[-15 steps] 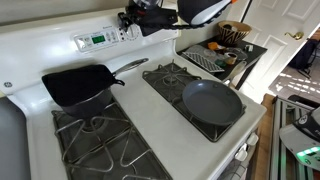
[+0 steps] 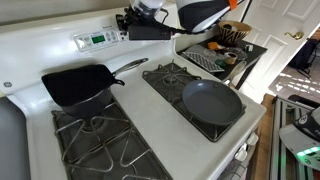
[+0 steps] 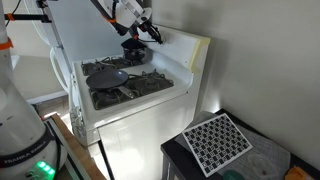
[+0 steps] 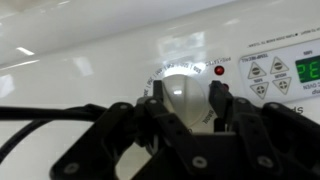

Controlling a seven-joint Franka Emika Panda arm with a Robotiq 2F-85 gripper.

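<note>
In the wrist view, a round white knob (image 4: 187, 98) on the stove's back panel stands between the dark fingertips of my gripper, which is shut on it. Fingers press in from its left and right sides. Beside the knob is the control panel (image 4: 285, 70), with a lit green display. Exterior view 1 has the gripper (image 2: 122, 24) up against the back panel, right of the same display; the arm covers the knob there. From exterior view 2, the gripper (image 3: 152, 32) appears high by the panel, too small to make out its fingers.
A dark pot (image 2: 82, 88) with black cloth over it sits on the rear left burner. One flat dark pan (image 2: 212, 101) rests on the right grates. Between the burners, the white stovetop (image 2: 160, 120) is clear. A grey grid mat (image 3: 217, 144) lies on the nearby counter.
At the back panel, the gripper and wrist have turned and shifted slightly down and left in exterior view 1. The pot and pan have stayed in place.
</note>
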